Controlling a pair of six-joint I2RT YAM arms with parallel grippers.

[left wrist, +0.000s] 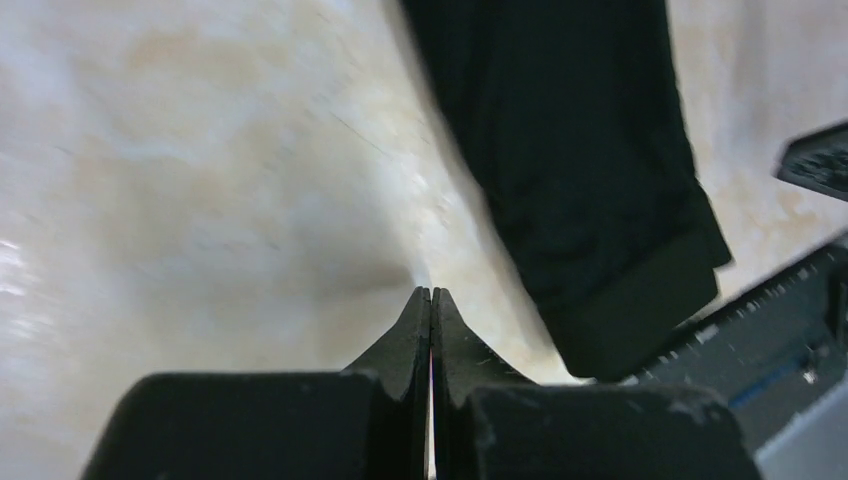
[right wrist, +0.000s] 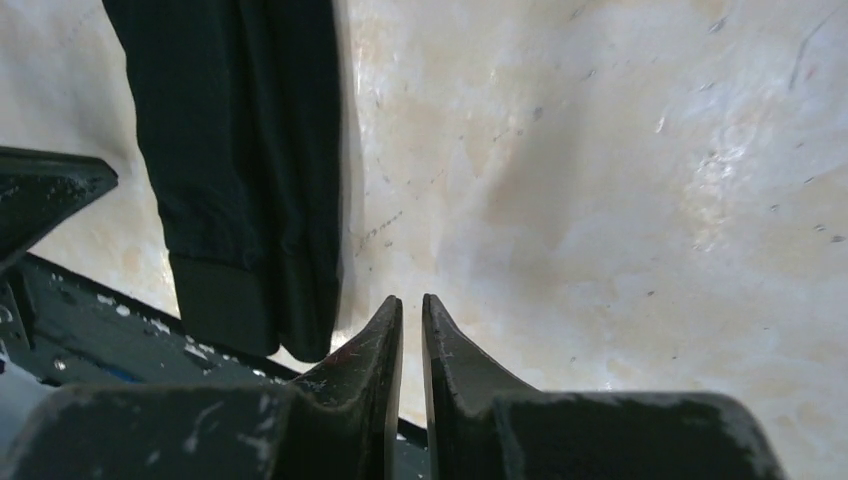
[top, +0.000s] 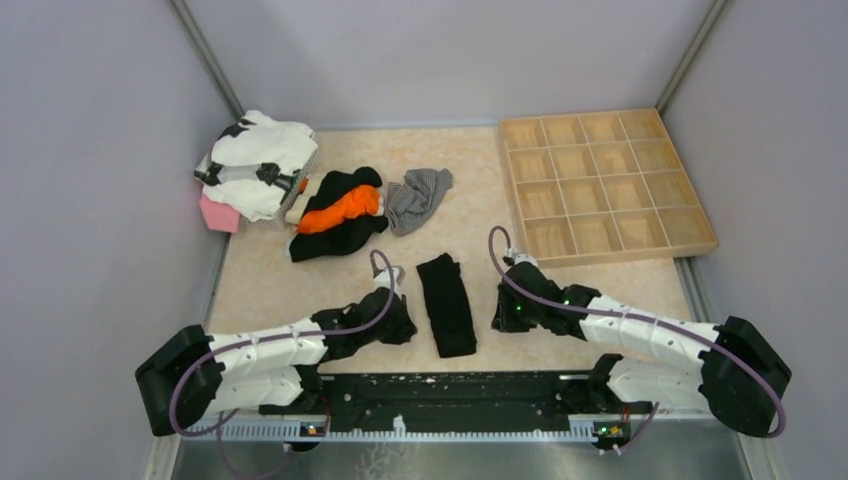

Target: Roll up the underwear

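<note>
The black underwear (top: pixel 447 305) lies folded into a long flat strip at the front middle of the table, its near end folded across in the right wrist view (right wrist: pixel 245 200). My left gripper (top: pixel 404 332) is low at its left side, shut with nothing showing between the fingertips, beside the cloth in the left wrist view (left wrist: pixel 430 298). My right gripper (top: pixel 501 323) is on the other side, apart from the cloth, its fingertips nearly together with nothing between them in the right wrist view (right wrist: pixel 411 303).
A basket of white cloths (top: pixel 255 160), a pile of black and orange clothes (top: pixel 335 210) and a grey striped cloth (top: pixel 415 200) stand or lie at back left. A wooden compartment box (top: pixel 610 185) is at back right. The table's front edge is just below the underwear.
</note>
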